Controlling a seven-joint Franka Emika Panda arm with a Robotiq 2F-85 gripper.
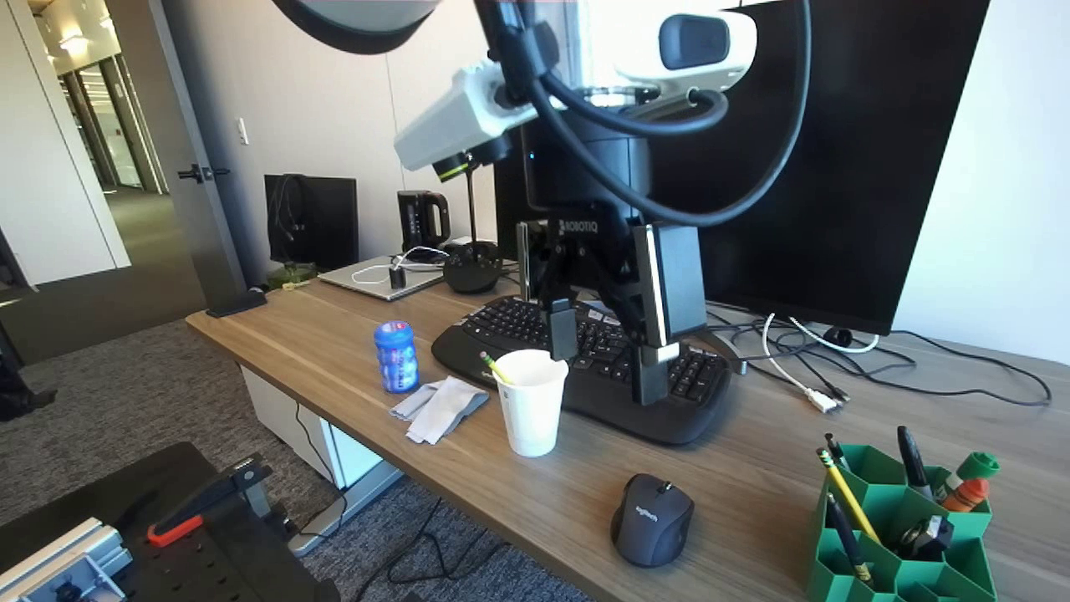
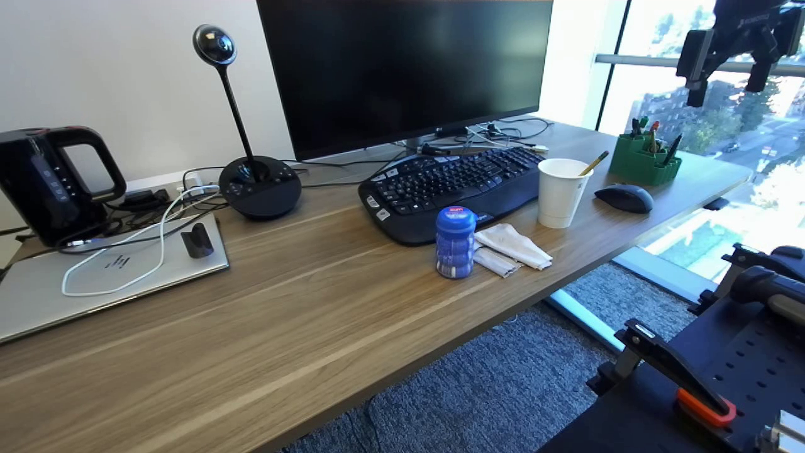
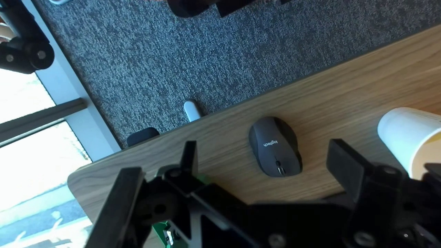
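High over the desk, my gripper (image 1: 607, 356) (image 2: 726, 87) stands open with nothing between its fingers. Beneath it in the wrist view, the dark Logitech mouse (image 3: 275, 146) (image 1: 652, 520) appears framed by the two fingers, well below them on the wood. A white paper cup (image 1: 532, 406) (image 2: 559, 197) stands upright left of the mouse in exterior view 1, a pencil (image 1: 496, 368) leaning out of it. The green organizer (image 1: 870, 467) (image 2: 635, 160) holds pens, markers and a yellow pencil; in the wrist view the gripper hides most of it.
A blue canister (image 1: 397, 357) and a folded grey cloth (image 1: 438, 407) lie left of the cup. Behind are the black keyboard (image 1: 682, 386), the big monitor (image 2: 407, 72) and loose cables (image 1: 863, 366). A closed laptop, a black kettle and a webcam stand along the other end.
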